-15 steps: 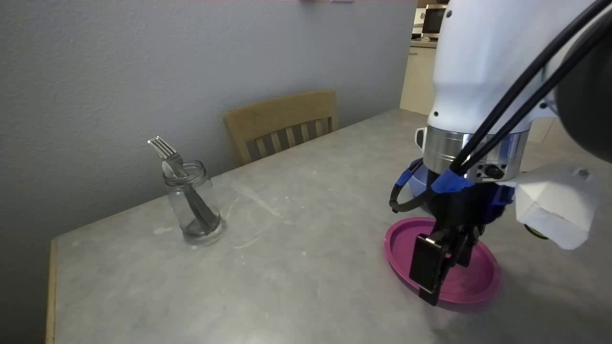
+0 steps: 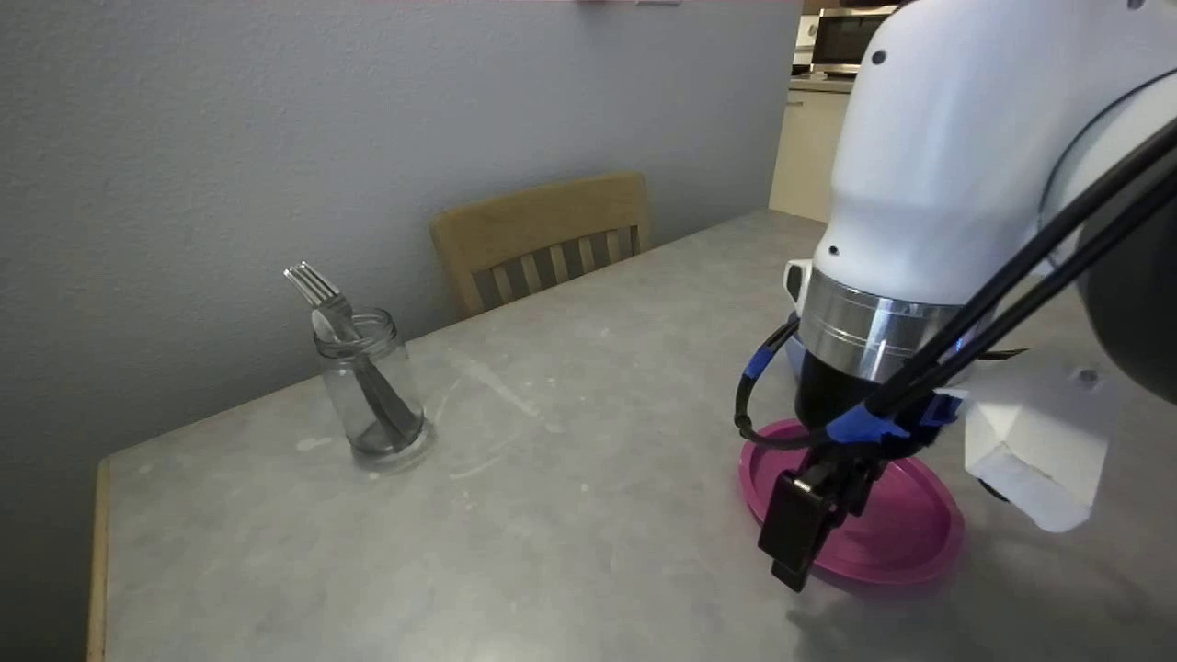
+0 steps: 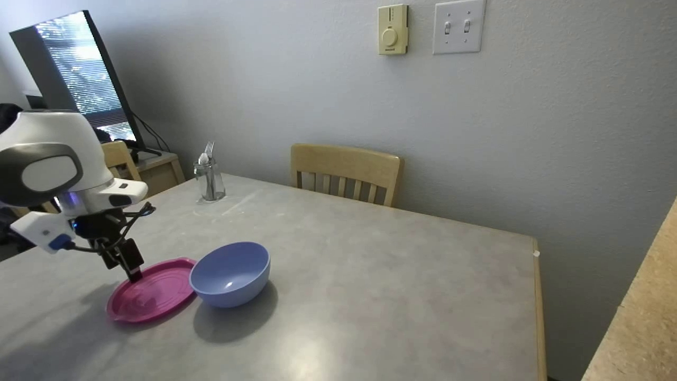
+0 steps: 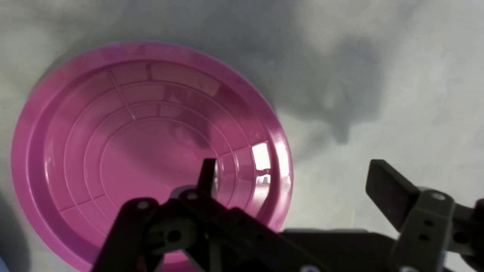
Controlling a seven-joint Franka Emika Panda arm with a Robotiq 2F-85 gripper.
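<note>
A round pink plate (image 4: 136, 149) lies flat on the table, its ringed inner face turned up. My gripper is open over the plate's edge, nothing held between its fingers. In the wrist view, one finger (image 4: 207, 177) overlaps the plate's inside while the opposite finger (image 4: 391, 192) appears beyond the rim, over bare table. From the second exterior view, the gripper (image 3: 129, 263) hangs low at the left part of the plate (image 3: 152, 292). Whether a fingertip touches the plate cannot be told.
A blue bowl (image 3: 229, 274) stands close beside the plate. Farther off, a glass jar (image 2: 372, 386) holds a fork and other cutlery. Beyond the table's far edge is a wooden chair (image 3: 346, 166). Much of the tabletop (image 3: 406, 286) right of the bowl is clear.
In exterior view 1, my gripper has shifted a little left, and the arm above it has tilted and come lower. The plate and jar look unmoved.
</note>
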